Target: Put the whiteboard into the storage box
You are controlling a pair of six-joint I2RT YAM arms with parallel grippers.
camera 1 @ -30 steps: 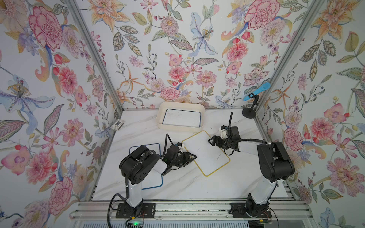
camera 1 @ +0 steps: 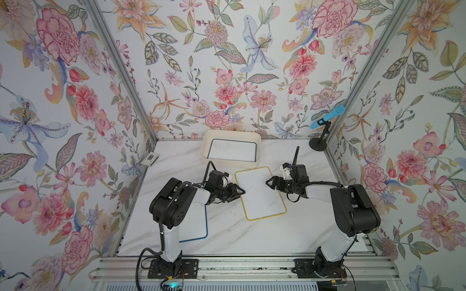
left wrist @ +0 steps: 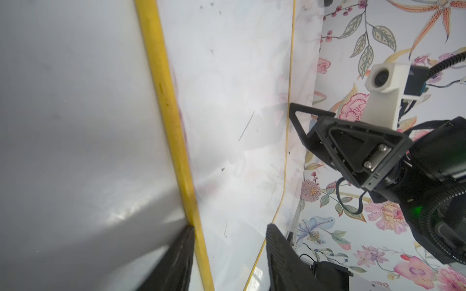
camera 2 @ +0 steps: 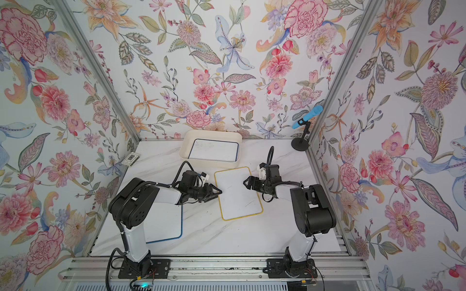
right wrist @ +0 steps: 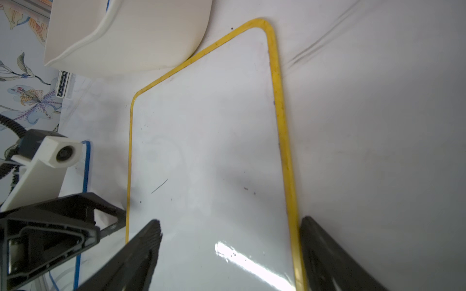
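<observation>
The yellow-edged whiteboard lies flat on the table. My left gripper is at its left edge, open, fingertips low by the yellow rim. My right gripper is at the opposite edge, also open, one fingertip at the rim. The cream storage box stands behind, with a blue-edged board in it. Another blue-edged whiteboard lies at the left, partly under the left arm.
A blue microphone on a black stand is at the back right. A small pale object lies at the back left edge.
The yellow-edged whiteboard has turned to sit straighter. My left gripper has moved back and slightly left; my right gripper has shifted slightly right and toward the front.
</observation>
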